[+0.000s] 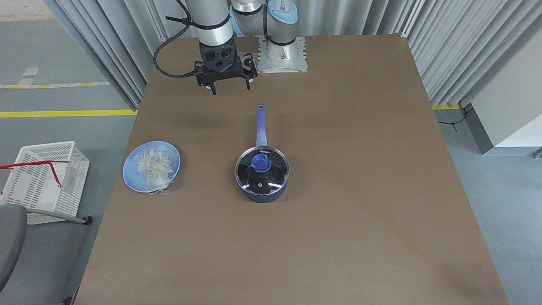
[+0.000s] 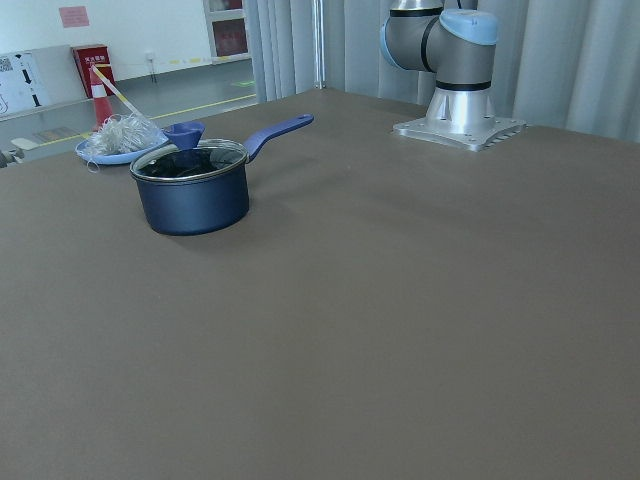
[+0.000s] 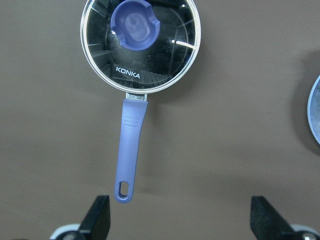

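Note:
A blue saucepan with a glass lid and blue knob stands mid-table, its long handle pointing toward the robot base; in the left view the pot is upright. My gripper hangs above the table, behind and left of the handle's end. In the wrist view its two fingers are wide open, with nothing between them but bare table beneath. A blue plate of white stringy strands lies left of the pan.
The brown table is clear to the right and front. The robot's base is at the back edge. A white basket stands on the floor left of the table.

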